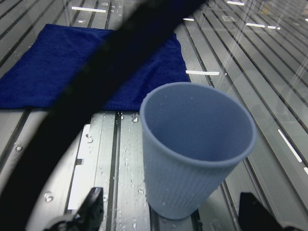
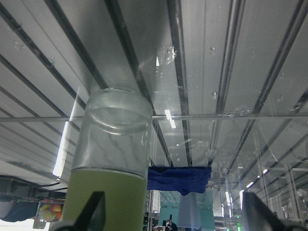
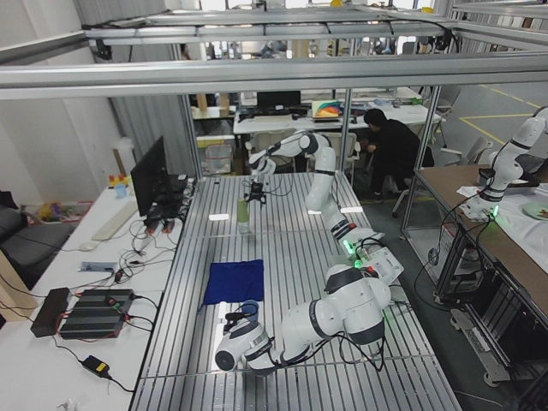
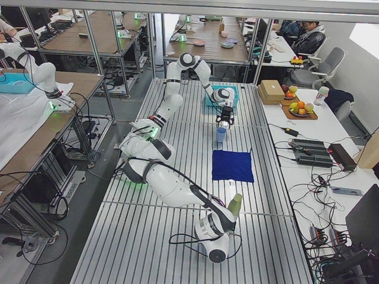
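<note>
A blue-grey cup (image 1: 192, 144) stands upright on the slatted metal table; my left gripper is open just behind it in the wrist view, fingertips low on either side. A bottle, green above and clear below, stands on the table, seen also in the camera left view (image 3: 243, 214). My right gripper is open, with the bottle toward one finger rather than centred. A dark blue cloth (image 3: 235, 282) lies flat between cup and bottle.
A turquoise tray (image 4: 212, 100) sits at one end of the table. Monitor, power units and cables crowd the adjoining white desk (image 3: 103, 360). The table around the cloth is largely clear.
</note>
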